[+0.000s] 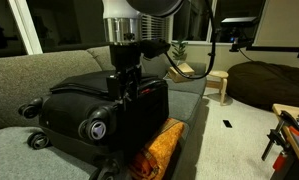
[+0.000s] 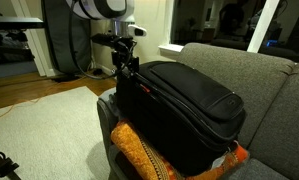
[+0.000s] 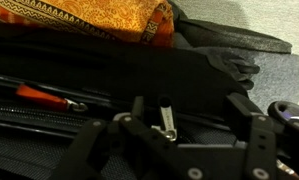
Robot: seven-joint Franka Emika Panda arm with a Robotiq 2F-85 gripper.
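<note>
A black wheeled suitcase (image 1: 74,115) lies on the grey sofa, its side facing the room. My gripper is at the suitcase's upper edge, its fingers apart in the wrist view. Between the fingers shows a small metallic zipper pull (image 3: 167,120), close to the left finger; whether they touch is unclear. A zipper track (image 3: 34,115) runs along the case, with a red-orange pull tab (image 3: 49,97) to the left. From the second exterior view, the gripper (image 2: 127,60) meets the near upper corner of the suitcase (image 2: 184,100).
An orange patterned cushion (image 2: 139,152) is under the suitcase's front edge. Suitcase wheels (image 1: 97,126) stick out close to the arm. Sofa back (image 1: 19,85) rises behind; carpeted floor (image 1: 224,145) lies open in front.
</note>
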